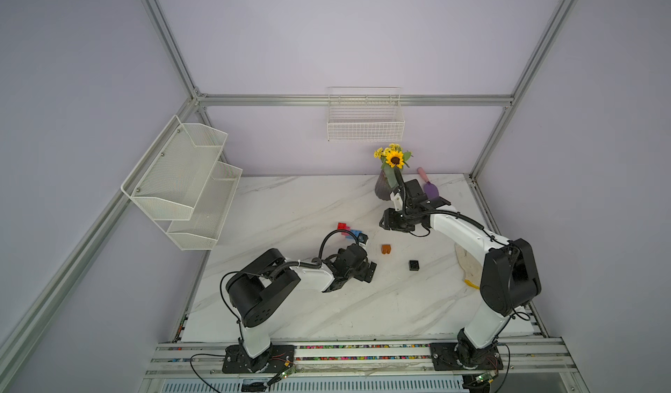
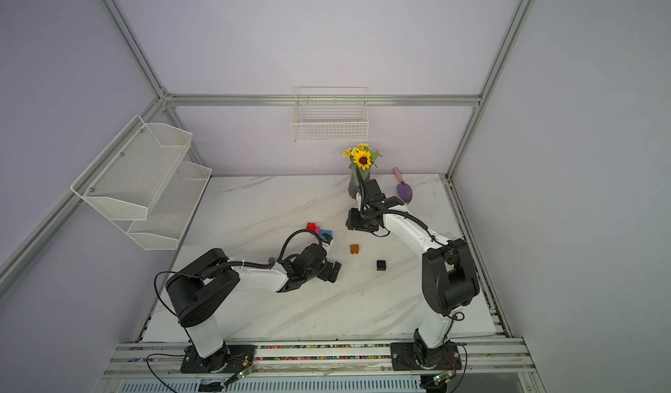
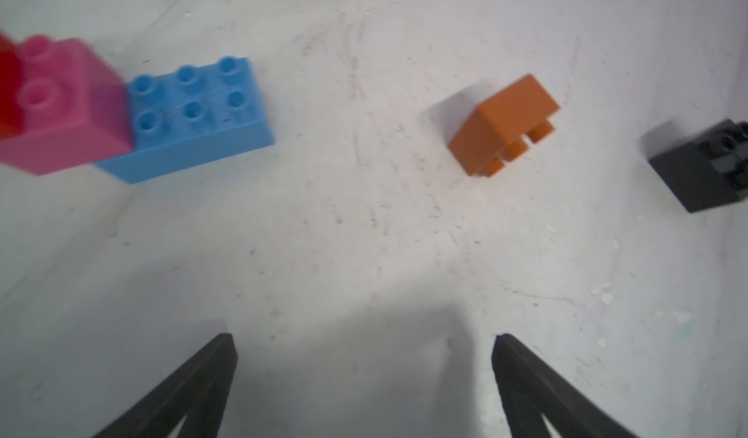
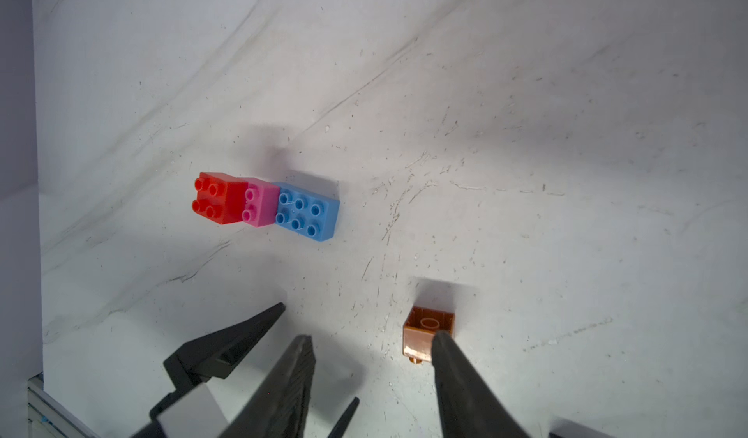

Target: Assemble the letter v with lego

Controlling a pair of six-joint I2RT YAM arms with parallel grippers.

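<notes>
In the right wrist view a red brick (image 4: 222, 198), a pink brick (image 4: 260, 202) and a blue brick (image 4: 306, 212) stand joined in a slanted row on the table. Apart from them, an orange-brown brick (image 3: 505, 124) lies on its side, studs sideways. A black brick (image 3: 705, 165) sits farther right. My left gripper is open near the table, in front of the row, with nothing between its fingers. Above and behind the orange-brown brick hangs my right gripper, its fingers parted and empty; the brick shows beyond one finger.
At the back stand a vase of sunflowers (image 1: 391, 165), close to the right arm, and a purple-headed tool with a pink handle (image 1: 428, 186). A wire shelf (image 1: 181, 183) is on the left. The front of the table (image 1: 391, 312) is clear.
</notes>
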